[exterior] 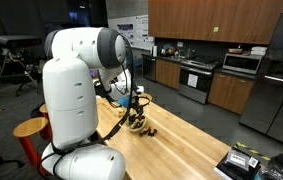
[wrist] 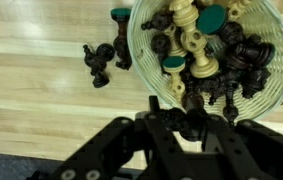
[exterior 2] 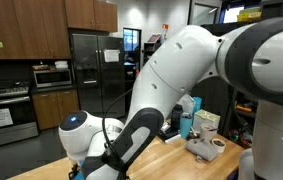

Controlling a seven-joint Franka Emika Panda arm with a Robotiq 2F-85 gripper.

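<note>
In the wrist view a pale woven bowl (wrist: 273, 98) holds a heap of cream and dark brown chess pieces, some with green bases. My gripper comes in from the bottom edge, over the bowl's near rim. Its fingers are shut on a dark chess piece (wrist: 191, 118), whose shape is mostly hidden by the fingers. A few dark chess pieces (wrist: 98, 62) lie on the wood to the left of the bowl. Exterior view 1 has the gripper close above the bowl (exterior: 136, 123), with small dark pieces on the table to its right.
The wooden table (exterior: 186, 150) has wide clear room right of the bowl. A black device (exterior: 239, 163) sits at its near right corner. Orange stools (exterior: 29, 127) stand off the left side. Boxes and bottles (exterior 2: 193, 120) occupy the table's other end in exterior view 2.
</note>
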